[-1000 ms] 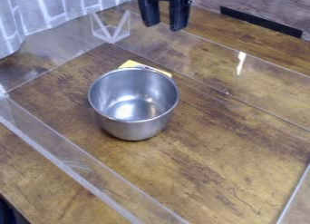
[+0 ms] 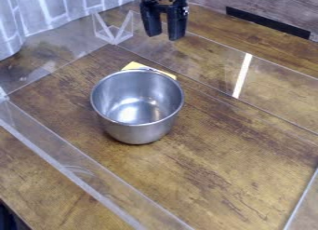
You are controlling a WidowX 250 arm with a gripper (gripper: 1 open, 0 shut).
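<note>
My gripper (image 2: 165,25) is at the top centre of the view, high at the back of the wooden table, open with its two dark fingers apart. A steel pot (image 2: 137,113) stands in the middle-left of the table. Just behind the pot lies a flat yellow object (image 2: 149,67), partly hidden by the pot's rim.
Clear plastic walls surround the wooden work surface (image 2: 224,159). A clear angular piece (image 2: 112,27) stands at the back left, near a white curtain (image 2: 32,24). The right half and front of the table are clear.
My gripper has shifted slightly, a little downward in view since about a second ago. The pot and the yellow object have not moved.
</note>
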